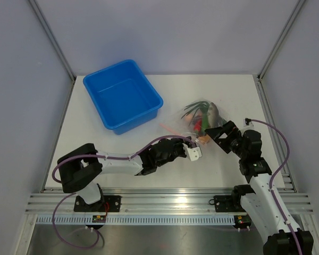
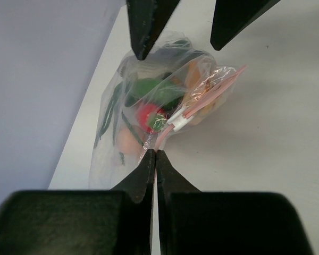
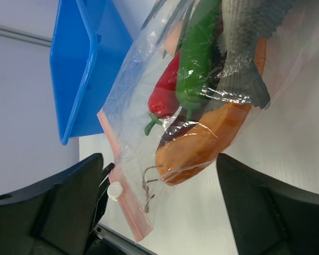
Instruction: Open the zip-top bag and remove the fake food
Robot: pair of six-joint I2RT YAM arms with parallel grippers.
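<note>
The clear zip top bag [image 1: 194,119] holds fake food: a green pepper [image 3: 196,58], a red pepper [image 3: 165,90], a grey fish [image 3: 239,64] and a bread-like orange piece [image 3: 196,143]. Its pink zip strip [image 2: 207,98] has a white slider [image 3: 115,191]. My left gripper is shut at the strip's edge, which runs into its closed fingertips. My right gripper [image 1: 223,133] stands open over the bag's near end, with fingers on either side in the right wrist view.
An empty blue bin [image 1: 122,95] sits at the back left. The white table [image 1: 85,138] is bare around the bag, with metal rails along its edges.
</note>
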